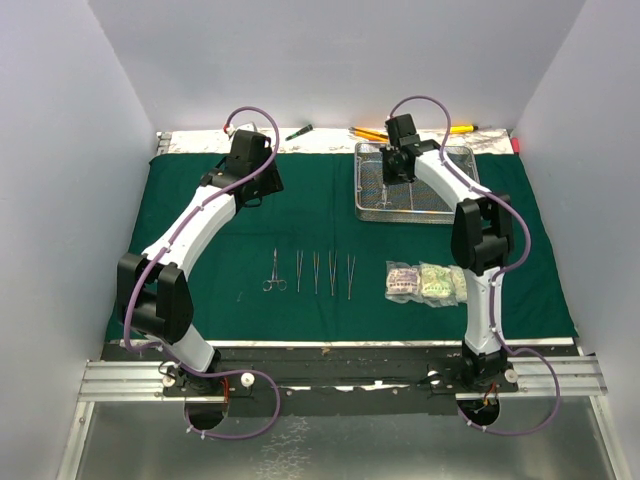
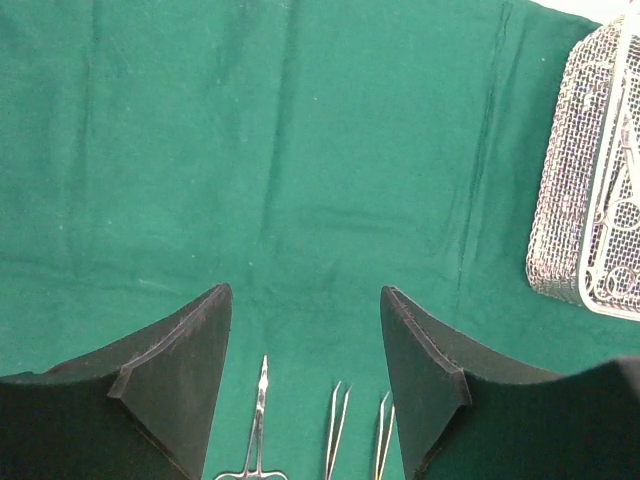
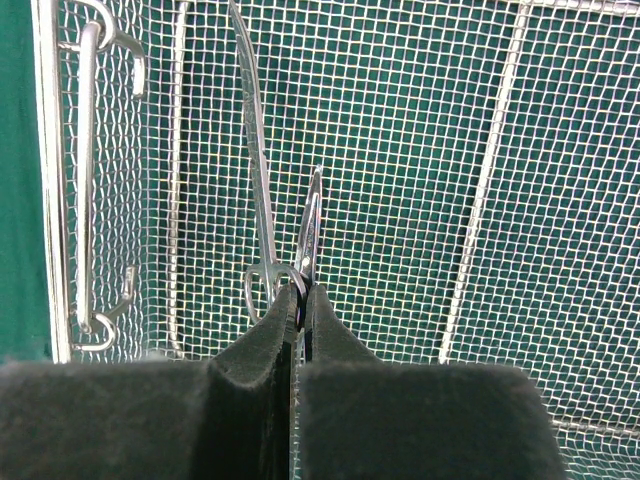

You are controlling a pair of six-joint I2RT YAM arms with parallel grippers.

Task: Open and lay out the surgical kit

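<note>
The wire mesh tray lies at the back right of the green drape, holding steel scissor-like instruments. My right gripper is over them, its fingertips together at their ring handles; whether anything is between them is unclear. My left gripper stands open above bare drape on the left, nothing between its fingers. A clamp and several tweezers lie in a row at the front middle of the drape. Sealed packs lie at the front right.
Yellow-handled tools and a dark pen-like item lie on the back strip. Walls bound both sides and the back. The drape's middle, left of the tray, is clear.
</note>
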